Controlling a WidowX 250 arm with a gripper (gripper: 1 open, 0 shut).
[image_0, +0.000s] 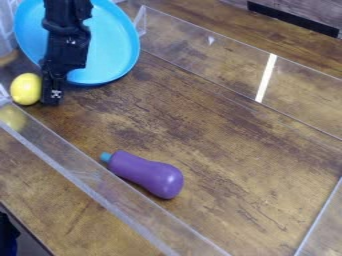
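Note:
My black gripper (51, 92) is lowered at the left, in front of a blue plate (115, 50), its tip close beside a yellow lemon-like object (24, 89). Its fingers look shut; whether they touch the yellow object is hard to tell. A purple eggplant (147, 175) with a blue-green stem end lies on the wooden surface at the lower middle.
A clear plastic wall (127, 215) runs along the front left, close to the gripper and the yellow object. Other clear walls run along the back and right. The middle and right of the wooden floor are otherwise clear.

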